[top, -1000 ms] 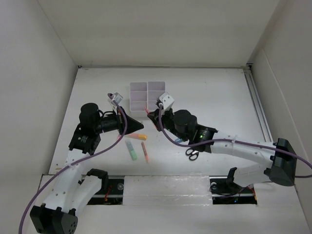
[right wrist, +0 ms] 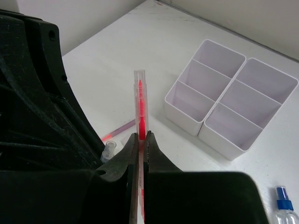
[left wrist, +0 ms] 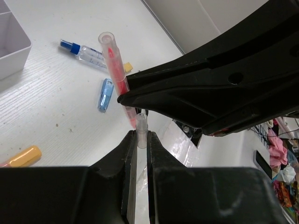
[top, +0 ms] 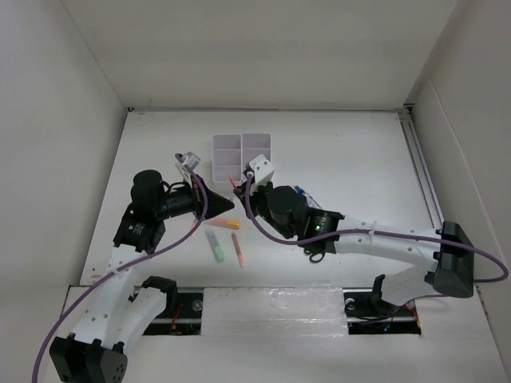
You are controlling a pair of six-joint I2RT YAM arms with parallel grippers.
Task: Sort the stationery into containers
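Observation:
My right gripper is shut on a clear-barrelled pen with a red core (right wrist: 142, 105), held nearly upright in the right wrist view. My left gripper has its tips shut on a small clear cap-like piece (left wrist: 141, 126). In the left wrist view that piece sits close to the pen's lower end; whether they touch I cannot tell. From the top, both grippers face each other in front of two pale containers (right wrist: 201, 123), each split into three compartments. The visible compartments look empty.
An orange marker (top: 232, 224), a green item (top: 215, 246) and a red pen (top: 238, 250) lie on the table. Scissors (top: 316, 257) are partly hidden under the right arm. A spray bottle (left wrist: 91, 56) and a blue item (left wrist: 106, 95) lie further right. Table space at the back right is clear.
The right arm has moved left with the clear-barrelled pen, bringing it closer to the left gripper, and now covers more of the scissors. The left arm has barely moved.

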